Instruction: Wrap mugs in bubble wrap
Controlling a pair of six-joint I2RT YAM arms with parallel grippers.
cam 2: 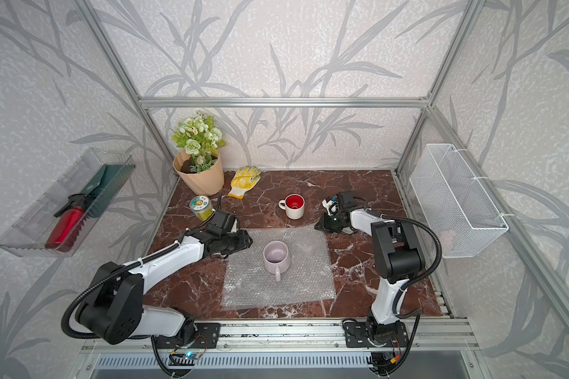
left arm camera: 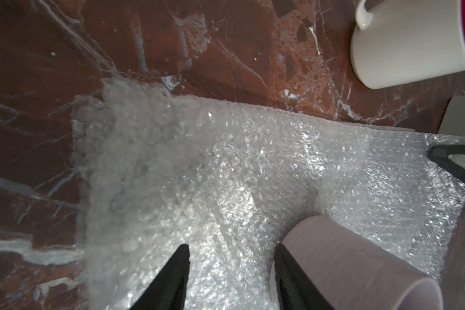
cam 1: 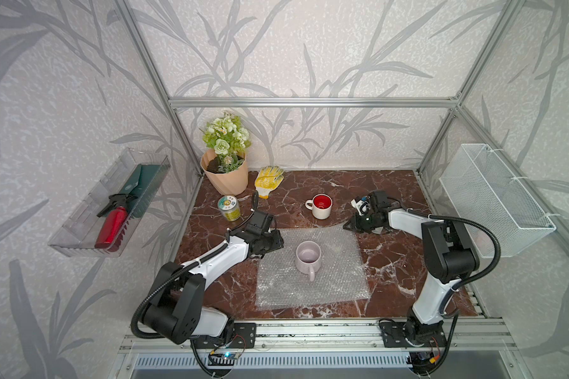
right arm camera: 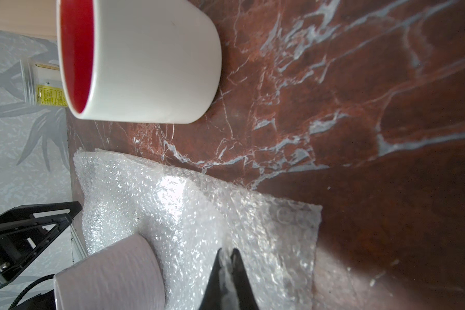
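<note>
A pale lilac mug (cam 1: 308, 257) stands on the bubble wrap (cam 1: 335, 278), its handle toward the front. Behind the sheet is a white mug (cam 1: 321, 207) with a red inside. Near the sheet's back left part, left of the lilac mug, is my left gripper (cam 1: 280, 239). In the left wrist view its fingers (left arm camera: 178, 276) stand apart, with no object visible between them. At the sheet's back right corner, my right gripper is shut, and a crease of bubble wrap runs in between its fingertips. The lilac mug's handle is hidden in both wrist views.
A yellow-labelled jar (cam 1: 229, 207), a potted plant (cam 1: 226, 173) and a yellow glove (cam 1: 269, 180) lie behind and left. Wall baskets hang on both sides, the right one a white mesh basket (cam 1: 496, 195). Bare table shows right of the sheet.
</note>
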